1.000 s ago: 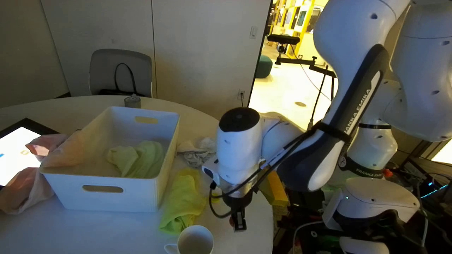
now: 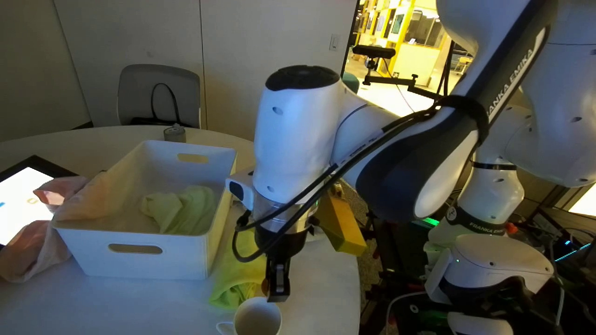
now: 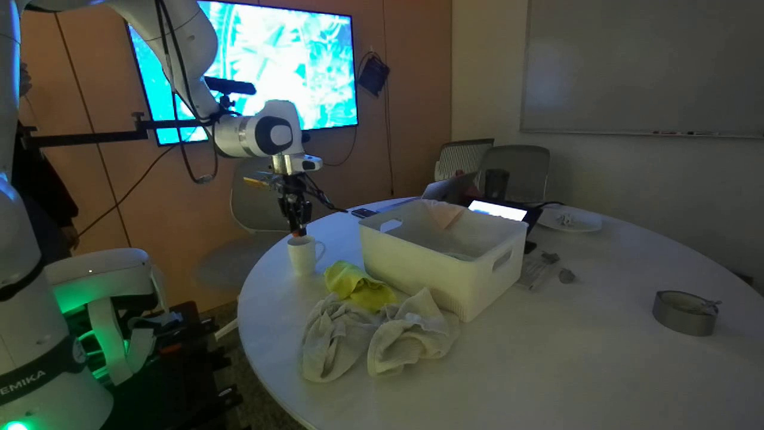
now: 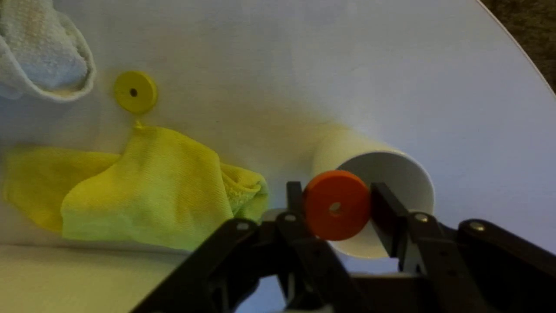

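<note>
An orange disc with a small centre hole [image 4: 336,205] is pinched between the fingers of my gripper, which is shut on it. Below the disc stands a white mug [image 4: 405,180], upright on the table, and from the wrist the disc overlaps part of its opening. Exterior view 1 puts the gripper [image 2: 277,296] at the far rim of the mug [image 2: 258,318]. In exterior view 2 the gripper [image 3: 297,228] is directly over the mug [image 3: 302,257], with a bit of orange showing at the rim. Whether the disc touches the mug, I cannot tell.
Beside the mug lies a yellow cloth [image 4: 151,193], a yellow disc [image 4: 135,92] close to it. A white bin [image 2: 145,254] holding cloth stands past it. Greyish cloths [image 3: 408,333] lie near the bin. The table's curved edge [image 4: 521,49] is close by.
The arm has swung left in exterior view 1 and the wrist is higher in the picture. My gripper came from right of the mug to its rim, still holding the disc.
</note>
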